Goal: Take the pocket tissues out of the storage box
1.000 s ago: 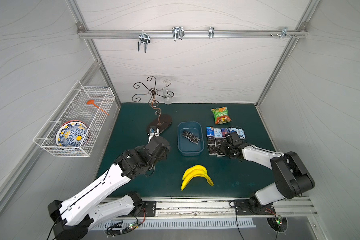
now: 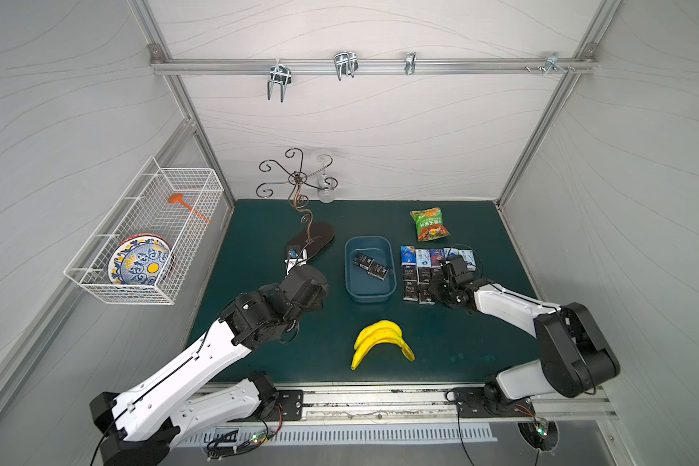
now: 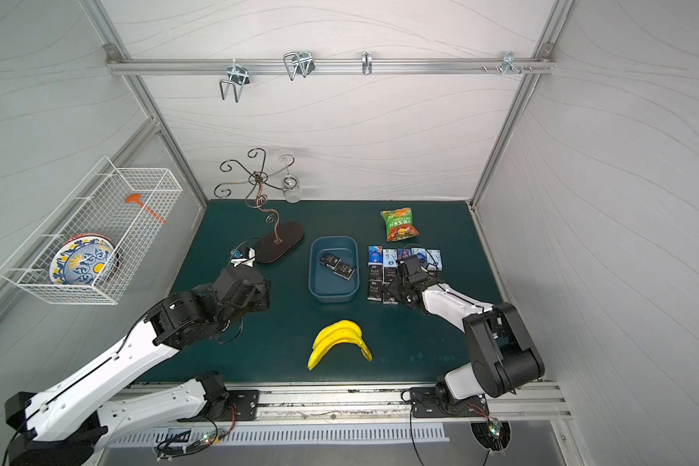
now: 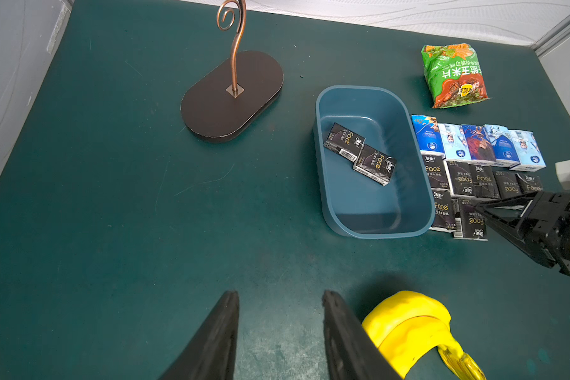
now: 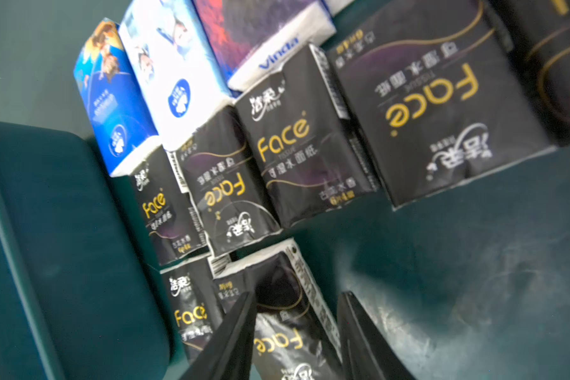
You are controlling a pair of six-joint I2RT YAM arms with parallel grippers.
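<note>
The blue storage box [image 4: 373, 221] holds two black tissue packs [image 4: 373, 163], lying inside. Right of it, rows of black packs [image 5: 304, 145] and blue and white packs [image 5: 171, 69] lie on the table. My right gripper hovers over a black pack just right of the box, fingers apart, nothing visibly held. My left gripper is open above the left part of the table, in front of the box, nothing between its fingers.
Yellow bananas [image 2: 380, 338] lie at the front, a green snack bag [image 2: 428, 223] at the back right, a metal stand [image 4: 228, 95] at the back left. A wire basket [image 2: 116, 295] hangs on the left wall.
My right arm has shifted slightly to the right over the packs; my left arm has moved slightly. The box and its packs are unchanged.
</note>
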